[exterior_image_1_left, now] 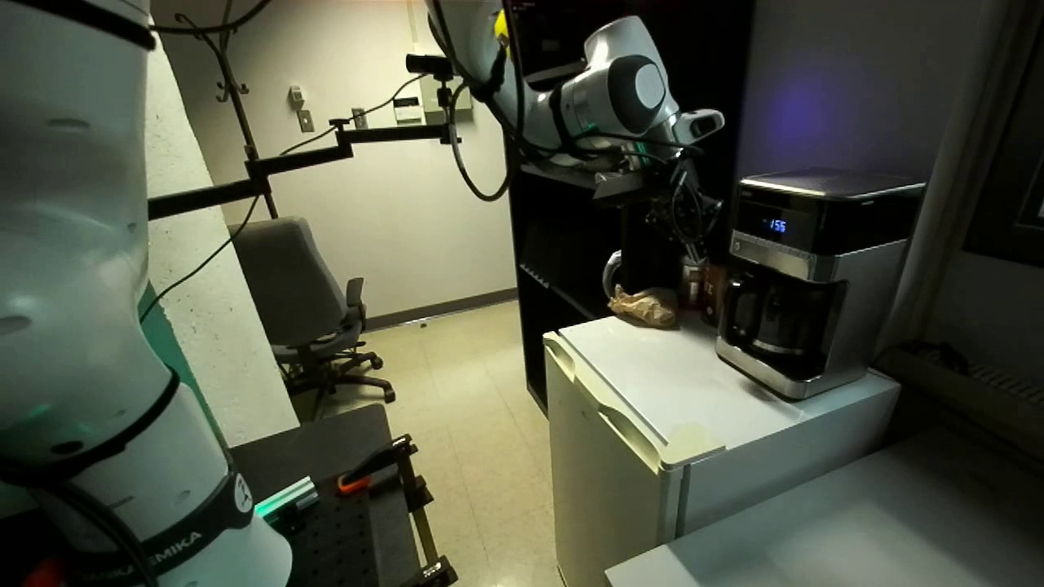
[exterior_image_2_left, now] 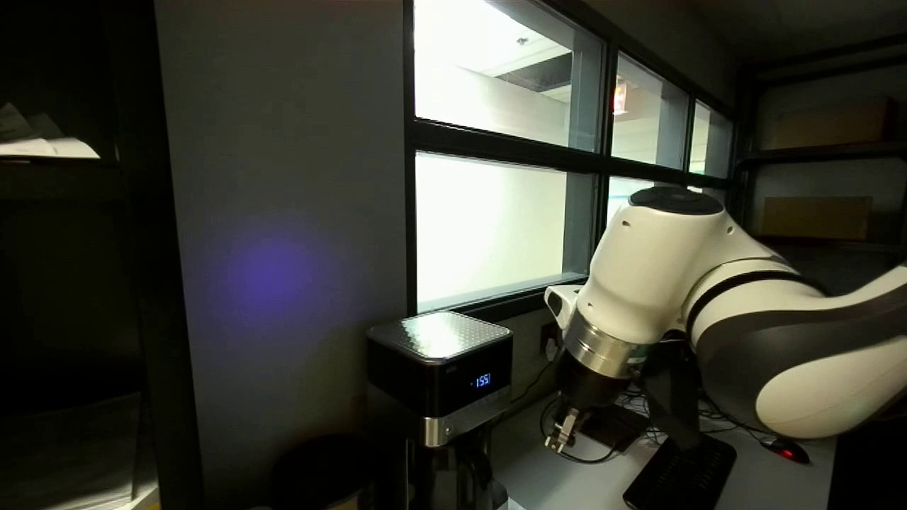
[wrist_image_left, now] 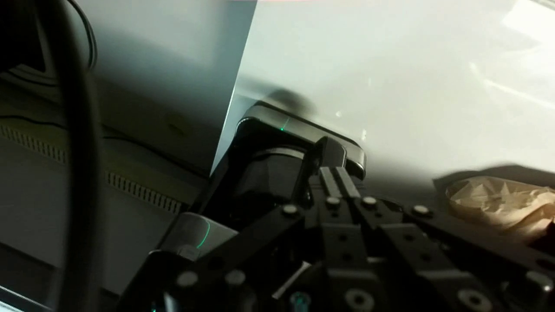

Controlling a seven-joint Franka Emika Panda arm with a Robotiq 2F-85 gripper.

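A black and silver coffee maker [exterior_image_1_left: 832, 217] with a lit blue display stands on the white fridge top [exterior_image_1_left: 646, 367]. Its glass carafe [exterior_image_1_left: 783, 318] sits inside. My gripper [exterior_image_1_left: 694, 256] hangs at an angle to the left of the machine in exterior view 1, above the fridge's far side. Seen from the wrist, the gripper has its two fingers pressed together, with nothing visible between them. Their tips overlap the dark carafe handle [wrist_image_left: 331, 150] in that picture; whether they touch cannot be told. Exterior view 2 shows the gripper [exterior_image_2_left: 558, 442] right of the coffee maker [exterior_image_2_left: 438, 401].
A crumpled brown paper bag [exterior_image_1_left: 646, 307] lies at the fridge's back left, with a jar [exterior_image_1_left: 692, 284] behind it. A dark shelf [exterior_image_1_left: 548, 254] rises beyond. The fridge top's front half is clear.
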